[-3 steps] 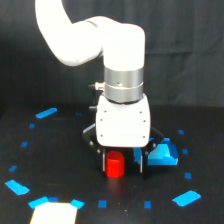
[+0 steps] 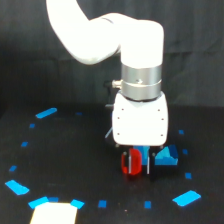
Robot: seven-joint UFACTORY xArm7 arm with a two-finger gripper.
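Note:
A small red object (image 2: 131, 163) stands low in the middle of the camera view, directly under the white gripper (image 2: 139, 172). Dark fingers come down around or in front of it, and part of it is covered by them. Whether they press on it cannot be told. Just right of the gripper and partly hidden by it is a blue object (image 2: 168, 156), close to the red one; whether the two touch is unclear.
The dark table carries several flat blue marks, such as a strip (image 2: 187, 198) at front right and another strip (image 2: 17, 187) at left. A pale block (image 2: 54, 213) is cut off by the bottom edge. Open surface lies to the left.
The arm and gripper have shifted to the right. The red object has also moved right, closer to the blue object, more of which is now hidden behind the gripper.

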